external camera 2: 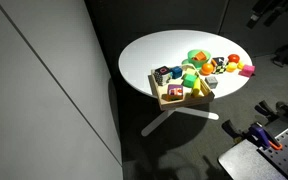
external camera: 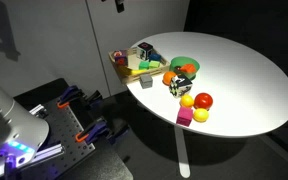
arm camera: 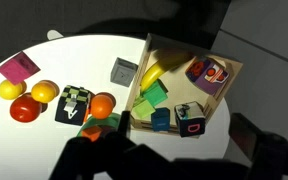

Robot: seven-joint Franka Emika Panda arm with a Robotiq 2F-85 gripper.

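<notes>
My gripper hangs high over the table, with its two dark fingers (arm camera: 247, 135) spread wide and nothing between them. Below it in the wrist view is a shallow wooden box (arm camera: 224, 91). Inside lie a yellow curved piece (arm camera: 165, 67), green blocks (arm camera: 155, 93), a blue block (arm camera: 160, 119), a white-and-dark letter block (arm camera: 190, 118) and a purple-red block (arm camera: 206, 73). Beside the box stands a grey block (arm camera: 123, 72). A green bowl (external camera: 193, 66) holds orange round things (external camera: 188, 71), partly hidden by the gripper in the wrist view.
Outside the box on the white table (external camera: 239, 75) are a patterned cube (arm camera: 72, 104), a red ball (arm camera: 25, 108), yellow balls (arm camera: 45, 91) and a pink cube (arm camera: 18, 68), close to the edge. The table's far side is clear.
</notes>
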